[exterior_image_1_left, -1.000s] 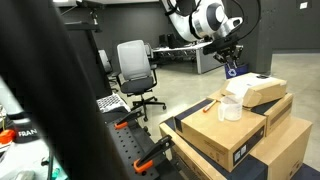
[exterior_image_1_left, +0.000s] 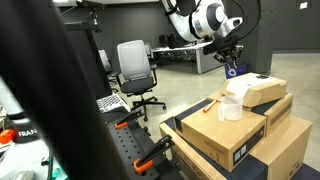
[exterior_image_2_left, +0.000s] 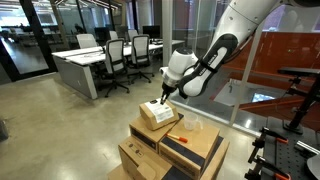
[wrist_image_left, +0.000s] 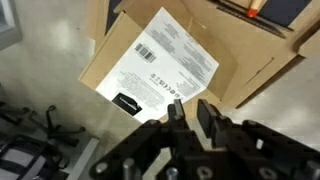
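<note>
In the wrist view my gripper is open, its two dark fingers apart with nothing between them. Beyond them is a cardboard box with a white printed label (wrist_image_left: 155, 65); the gap between fingertips and box cannot be judged. An orange-handled tool (wrist_image_left: 254, 8) is cut off by the top edge of that view. From outside, the same orange tool (exterior_image_1_left: 209, 105) lies on a large cardboard box (exterior_image_1_left: 215, 130), with a clear plastic container (exterior_image_1_left: 231, 106) to its right. Exterior view 2 shows the small labelled box (exterior_image_2_left: 157, 114) on the stacked boxes. Both exterior views show my gripper, near the small labelled box.
A white robot arm reaches over the boxes. Office chairs (exterior_image_1_left: 135, 62) are farther back. A dark table with clamps (exterior_image_2_left: 282, 155) stands at the right in exterior view 2. Open floor (exterior_image_2_left: 70, 125) lies left of the boxes.
</note>
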